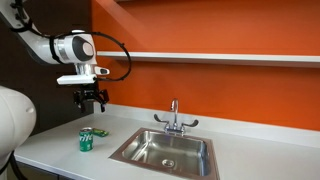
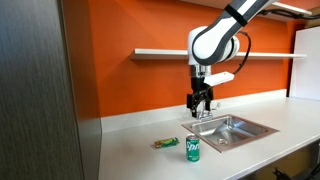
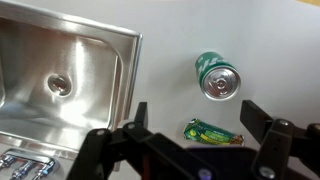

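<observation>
On the counter stands a green can (image 1: 86, 140), upright, its silver top (image 3: 221, 84) facing me in the wrist view. A smaller green packet (image 2: 166, 143) lies flat beside it, partly hidden by the can in exterior view 1. In the wrist view this packet (image 3: 212, 132) shows below and between my fingers, and the can sits a little beyond it. My gripper (image 1: 90, 104) hangs in the air well above both, open and empty. Its two fingers are set wide apart in the wrist view.
A steel sink (image 1: 168, 153) is set into the counter to the right, with a tall faucet (image 1: 175, 112) and side handles behind it. White shelves (image 2: 215, 54) run along the orange wall. Counter space right of the sink is bare. A dark panel (image 2: 50, 90) borders the left.
</observation>
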